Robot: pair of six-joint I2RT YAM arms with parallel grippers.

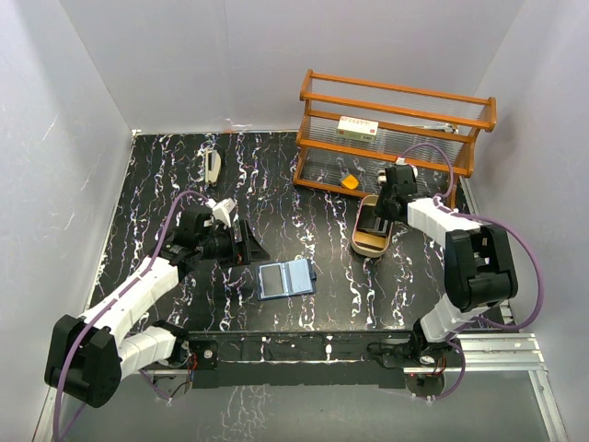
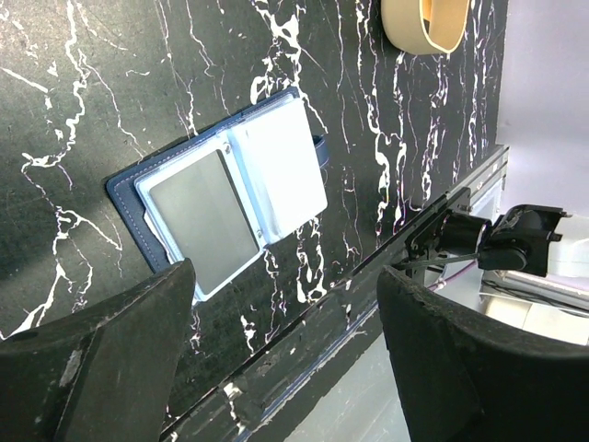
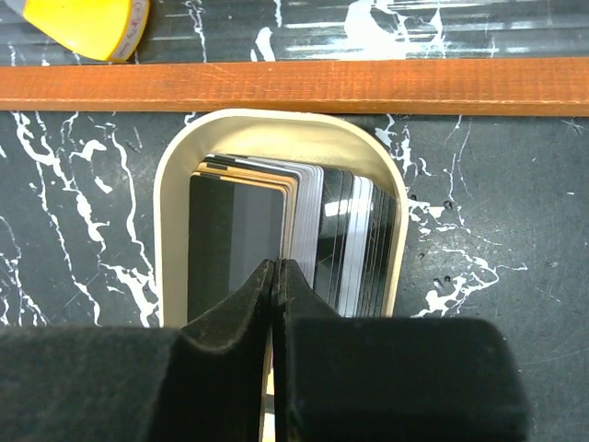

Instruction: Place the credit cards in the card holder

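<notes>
An open card holder [image 2: 204, 221] with a blue cover lies on the black marble table, in front and to the right of my left gripper [image 1: 247, 241], whose fingers stand apart with nothing between them. A cream oval container [image 3: 170, 221] holds a stack of cards [image 3: 235, 230], dark, gold and silver, near a wooden rack. My right gripper is shut, its tips down at the cards in the container; I cannot tell that anything is between them.
The wooden rack [image 1: 396, 110] with a white box [image 1: 357, 129] and a yellow object [image 3: 101, 23] stands at the back right. A pale device [image 1: 211, 166] lies at back left. The table's middle, toward the front, holds the open card holder.
</notes>
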